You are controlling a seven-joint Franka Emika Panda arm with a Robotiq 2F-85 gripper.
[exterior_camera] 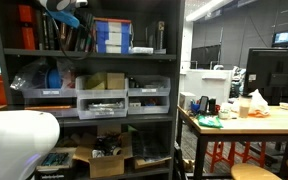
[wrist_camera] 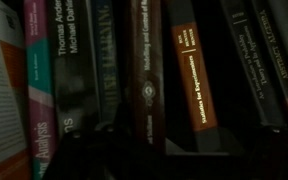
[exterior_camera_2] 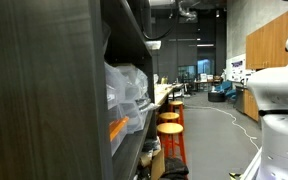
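Note:
A row of upright books fills the wrist view. Near its middle stands a dark reddish-brown book (wrist_camera: 147,70) with light lettering on its spine. To its right is a black-and-orange book (wrist_camera: 192,75), with a dark gap beyond it. Black books (wrist_camera: 72,65) and a teal-and-pink one (wrist_camera: 37,85) stand further left. My gripper (exterior_camera: 72,22) is up at the books on the top shelf in exterior view 1. Its fingers are lost in the darkness low in the wrist view, so how far apart they stand is unclear.
Blue-and-white boxes (exterior_camera: 113,36) sit right of the books on the shelf unit (exterior_camera: 114,53). Clear plastic bins (exterior_camera: 101,103) fill the level below, and a cardboard box (exterior_camera: 104,160) stands at the bottom. A cluttered table (exterior_camera: 249,125) is off to the right.

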